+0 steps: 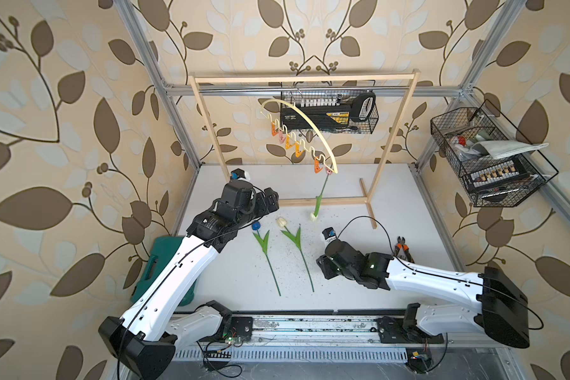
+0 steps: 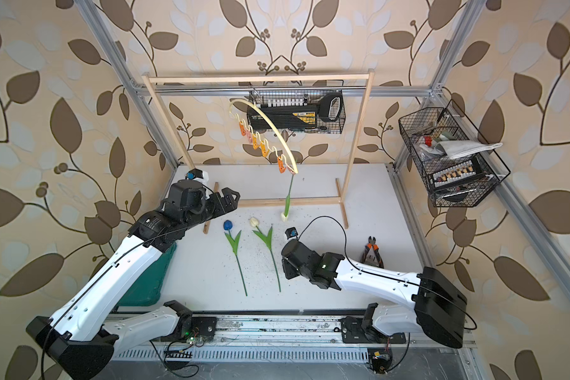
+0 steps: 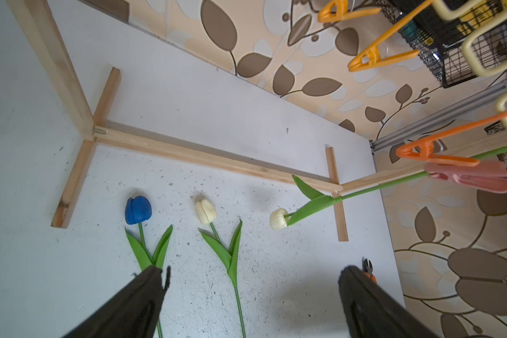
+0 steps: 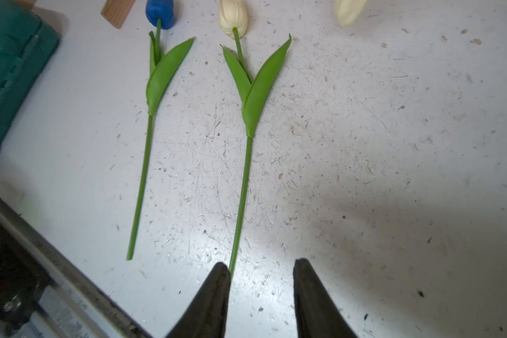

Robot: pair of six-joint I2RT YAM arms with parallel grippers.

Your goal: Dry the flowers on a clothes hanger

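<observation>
A white tulip (image 1: 318, 205) hangs stem-up from a pink clip (image 3: 473, 174) on the pale yellow hanger (image 1: 304, 114). Orange clips (image 3: 436, 153) along the hanger hold nothing that I can see. A blue tulip (image 3: 138, 209) and another white tulip (image 3: 206, 211) lie on the white table (image 4: 377, 169), stems toward the front. My left gripper (image 1: 269, 201) is open and empty, left of the hanger. My right gripper is low over the table beside the lower stem of the lying white tulip, part open, nothing between its fingers.
A wooden frame (image 2: 259, 79) stands at the back with feet on the table. Pliers (image 2: 371, 250) lie at the right, a teal case (image 2: 142, 285) at the left. Wire baskets (image 1: 494, 164) hang on the rails.
</observation>
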